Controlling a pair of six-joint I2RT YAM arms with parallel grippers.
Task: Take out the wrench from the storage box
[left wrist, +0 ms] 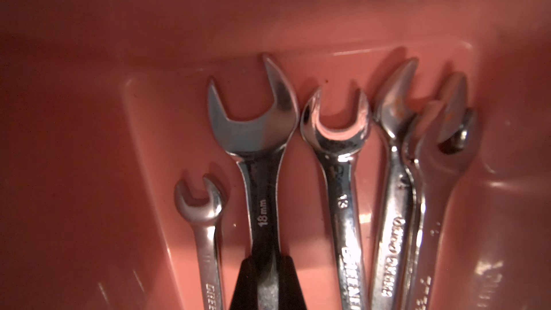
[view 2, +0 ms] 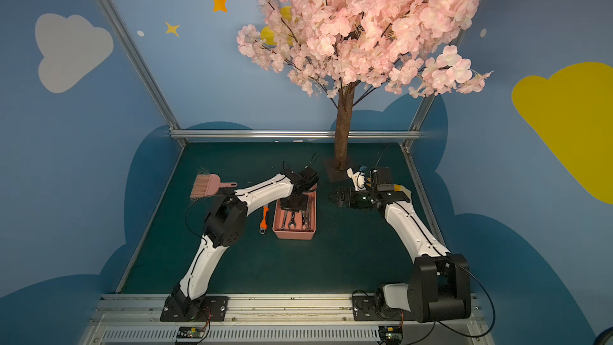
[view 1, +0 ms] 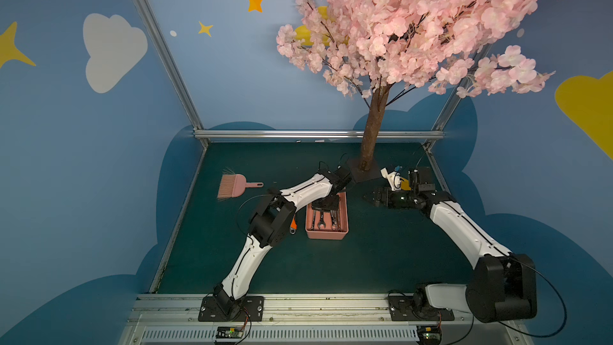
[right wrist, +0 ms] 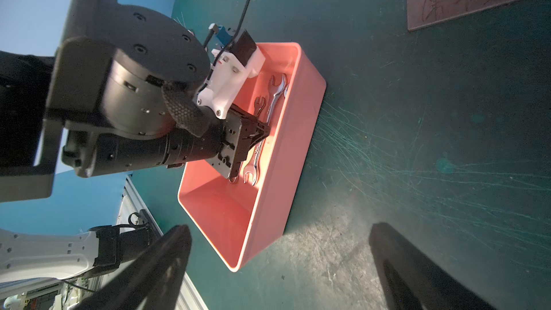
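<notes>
The pink storage box [view 1: 327, 235] stands on the dark green table with several silver wrenches inside. In the left wrist view my left gripper is shut on the shank of the large 18mm wrench [left wrist: 258, 137], whose open end faces the box wall. A small wrench [left wrist: 201, 212] lies left of it, a 13 wrench [left wrist: 338, 155] just right, and further wrenches [left wrist: 393, 155] overlap along the right side. Whether the held wrench is clear of the box floor I cannot tell. My right gripper is open and empty, over bare table right of the box.
A tree trunk [view 1: 374, 127] rises from a brown base behind the box. Left of the box lies an orange-handled tool [view 2: 263, 218], and farther left a pink brush [view 1: 233, 186]. The table in front of the box is clear.
</notes>
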